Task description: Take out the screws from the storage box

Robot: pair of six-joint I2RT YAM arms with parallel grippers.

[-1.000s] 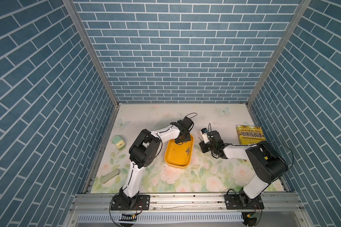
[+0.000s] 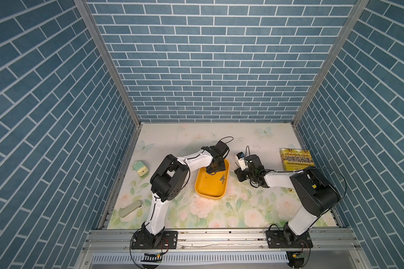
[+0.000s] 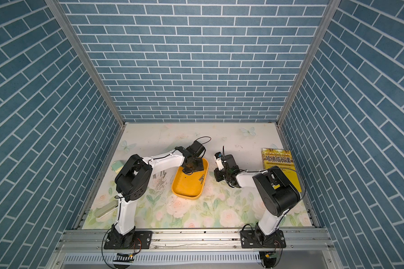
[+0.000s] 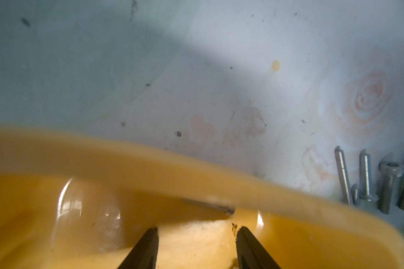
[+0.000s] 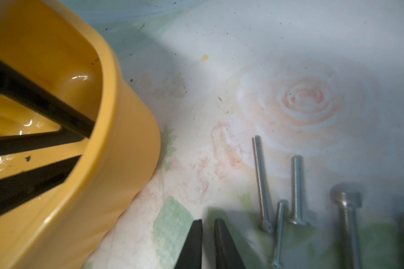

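Observation:
The yellow storage box (image 2: 211, 188) sits mid-table with a small group of metal screws (image 2: 222, 178) inside. My left gripper is open, down inside the box's back part; in the left wrist view a screw (image 4: 211, 206) lies partly hidden along the wall behind the rim. My right gripper stands right of the box, low over the table, part open with a narrow gap and nothing seen between its fingers. Several loose screws (image 5: 259, 179) lie on the table beside it in the right wrist view. More screws (image 3: 161, 174) lie left of the box.
A yellow book (image 2: 296, 157) lies at the right edge. A small green object (image 2: 140, 168) and a pale oblong object (image 2: 131, 208) are at the left. The back of the table is mostly clear.
My left gripper dipped slightly lower and toward the front of the box. The right arm has moved very little.

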